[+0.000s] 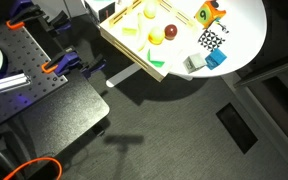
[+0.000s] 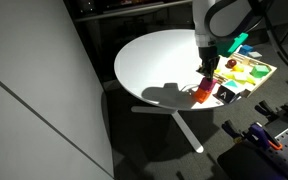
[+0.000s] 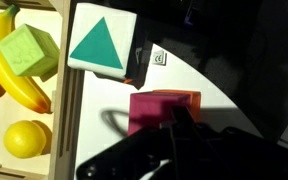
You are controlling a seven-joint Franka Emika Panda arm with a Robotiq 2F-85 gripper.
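Note:
In the wrist view a dark magenta block (image 3: 156,108) lies right in front of the dark fingers of my gripper. An orange piece (image 3: 192,100) shows at the block's far edge. From the side, my gripper (image 2: 209,70) is low over the near edge of the round white table, just above the magenta block (image 2: 207,83), with the orange piece (image 2: 200,96) below it. Shadow and the dark fingers hide whether the fingers touch the block, and their gap does not show.
Beside the block stands a white cube with a teal triangle (image 3: 102,40). A wooden tray (image 3: 68,90) of toy food is to the left in the wrist view. A blue block (image 1: 216,58) and an orange block (image 1: 209,13) lie past the tray. The white table (image 2: 149,62) has wide free room.

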